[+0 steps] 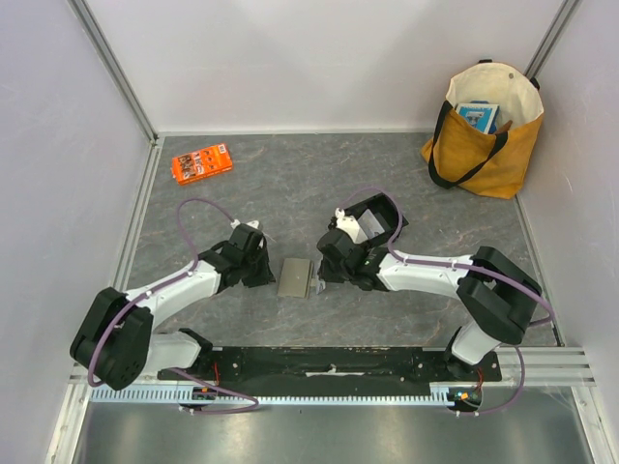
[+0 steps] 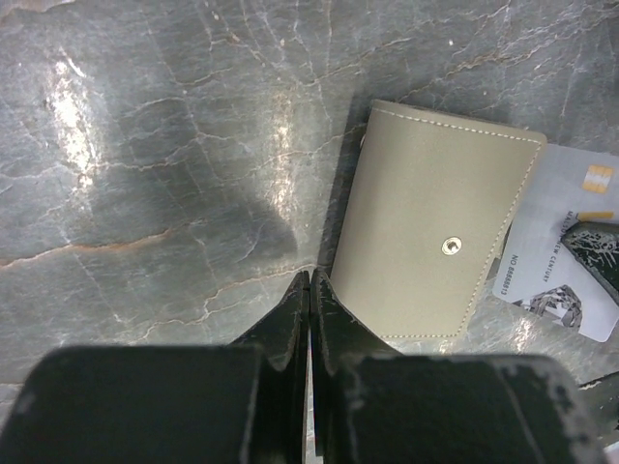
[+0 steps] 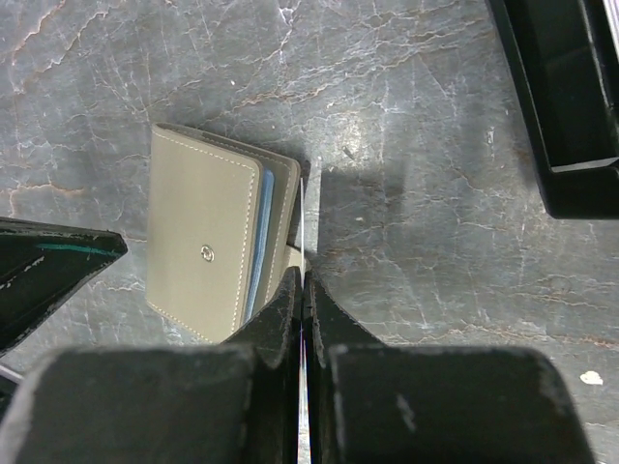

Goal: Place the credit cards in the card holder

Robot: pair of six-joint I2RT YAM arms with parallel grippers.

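The beige card holder (image 1: 294, 277) lies on the grey surface between my grippers, a blue card edge (image 3: 261, 232) in its slot. My left gripper is shut, its tips at the holder's lower left in its view, nothing seen between them. A silver card (image 2: 551, 237) is beside the holder's right side, partly under my right gripper's tip. My right gripper is shut on this card, seen edge-on as a thin strip between its fingers, just right of the holder.
A black box (image 1: 382, 208) with cards stands behind the right arm. An orange packet (image 1: 201, 162) lies at the back left, a yellow tote bag (image 1: 484, 159) at the back right. The surface at the back middle is clear.
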